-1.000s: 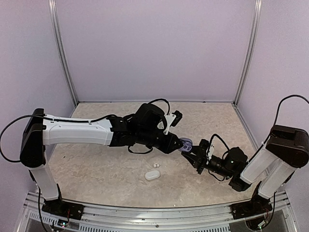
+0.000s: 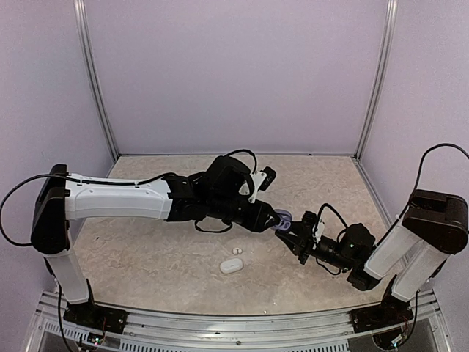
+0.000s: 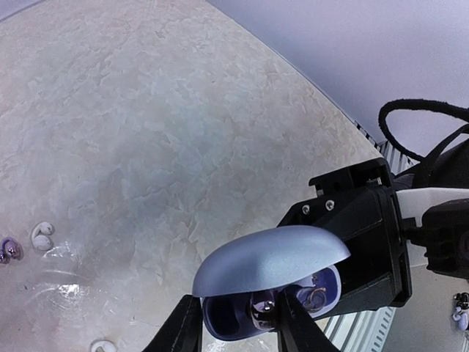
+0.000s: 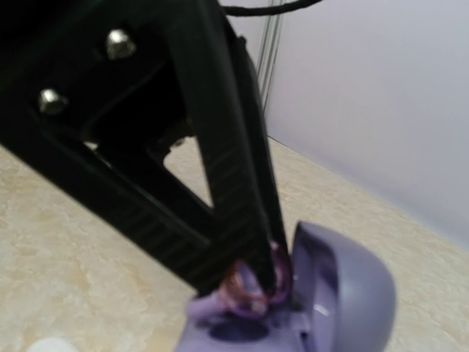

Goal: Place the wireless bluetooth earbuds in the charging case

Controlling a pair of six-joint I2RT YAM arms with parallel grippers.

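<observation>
The lavender charging case (image 2: 282, 219) is held off the table by my right gripper (image 2: 289, 232), its lid (image 3: 271, 257) raised. Inside the case, the slot nearer the right arm is empty. An earbud (image 3: 262, 311) stands at the other slot, between the fingertips of my left gripper. Those fingers are parted, with a gap between the earbud and one finger. In the right wrist view the left fingers (image 4: 245, 169) reach down to the case body (image 4: 242, 339). How deep the earbud sits cannot be told.
A white case (image 2: 231, 265) and small white earbuds (image 2: 237, 251) lie on the table below the arms. Another purple piece (image 3: 10, 249) lies near the white ones in the left wrist view. The table's back and left are clear.
Both arms and the case stay nearly still across the top views. Any small finger movement is hidden there.
</observation>
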